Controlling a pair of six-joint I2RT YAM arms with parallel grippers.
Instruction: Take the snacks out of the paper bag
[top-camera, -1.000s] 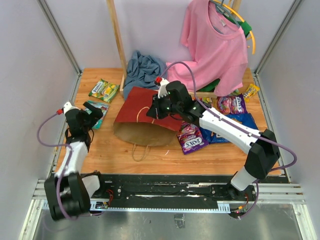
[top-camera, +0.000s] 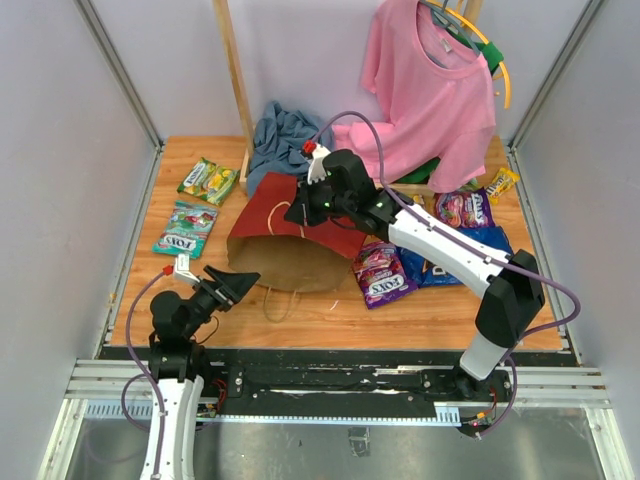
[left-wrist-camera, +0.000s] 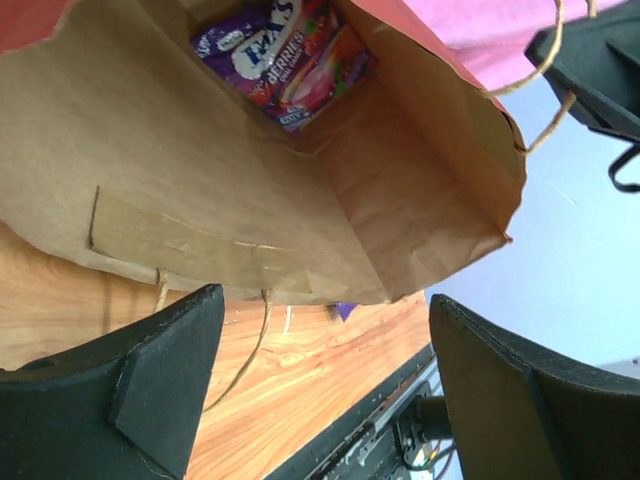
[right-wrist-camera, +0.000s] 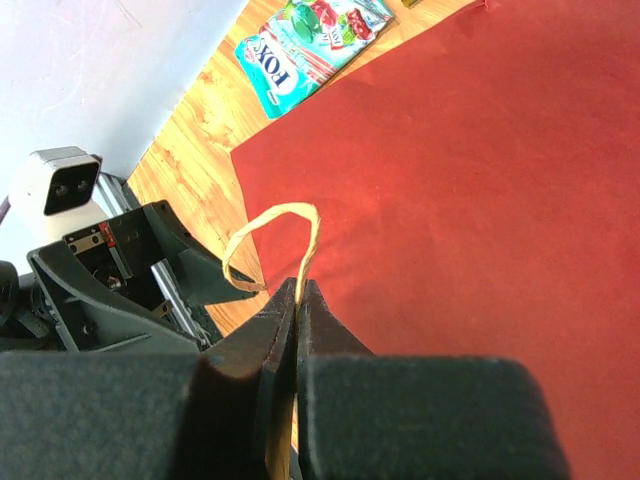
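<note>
The red-and-brown paper bag (top-camera: 291, 257) lies on its side, mouth toward the front. Inside it, in the left wrist view, is a purple snack pack (left-wrist-camera: 300, 70). My left gripper (top-camera: 240, 284) is low at the front left of the mouth, its dark fingers apart with nothing between them. Above the bag, my right gripper (top-camera: 298, 210) is shut at a cord handle (right-wrist-camera: 298, 260) that passes over the red panel.
Green packs (top-camera: 207, 181) and a teal pack (top-camera: 185, 230) lie left; several purple and blue packs (top-camera: 385, 280) lie right. A blue cloth (top-camera: 283, 140) and pink shirt (top-camera: 420, 90) are behind. The front strip of wood is mostly clear.
My left gripper has come from the teal pack at the left, toward the front and rightward to the bag's mouth. The right arm has barely moved.
</note>
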